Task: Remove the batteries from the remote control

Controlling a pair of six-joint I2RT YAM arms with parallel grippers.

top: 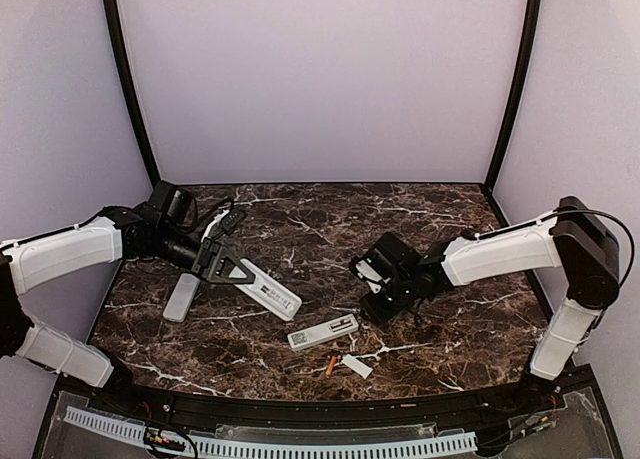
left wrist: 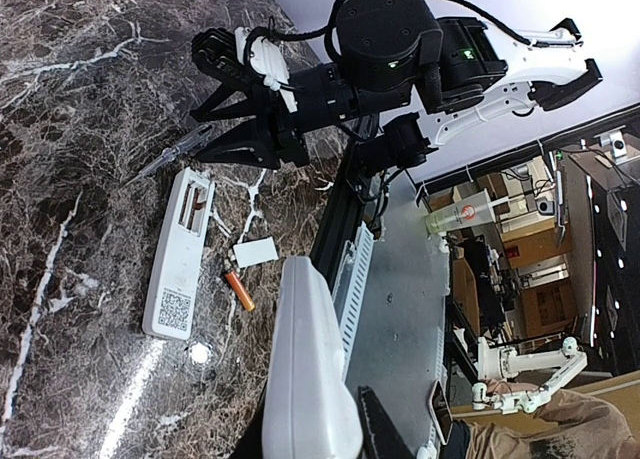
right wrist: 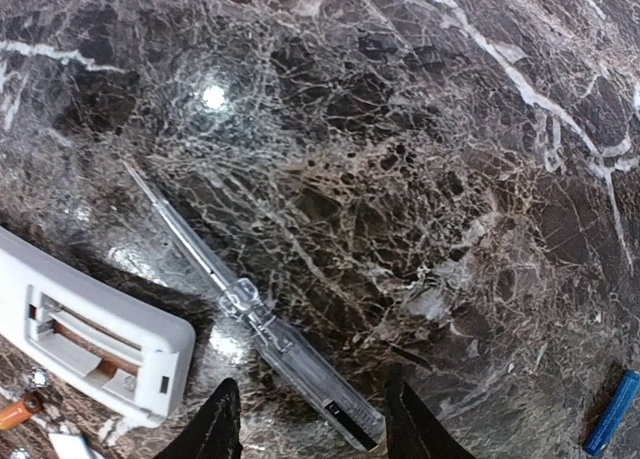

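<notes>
A white remote [top: 268, 291] is held slanting above the table by my left gripper [top: 240, 275], shut on its rear end; the left wrist view shows this remote [left wrist: 305, 369] close up. Flat on the marble lies a second white remote [left wrist: 178, 259], its battery compartment uncovered and facing up. Beside it are an orange battery [left wrist: 240, 291] and a small white cover [left wrist: 256, 252]. My right gripper is part open over a clear screwdriver [right wrist: 285, 354], the handle lying between its fingers with gaps on both sides.
Another pale, flat oblong object [top: 182, 297] rests at the table's left. A blue cylinder [right wrist: 612, 414] lies at the right edge of the right wrist view. The back of the table [top: 350, 214] is clear.
</notes>
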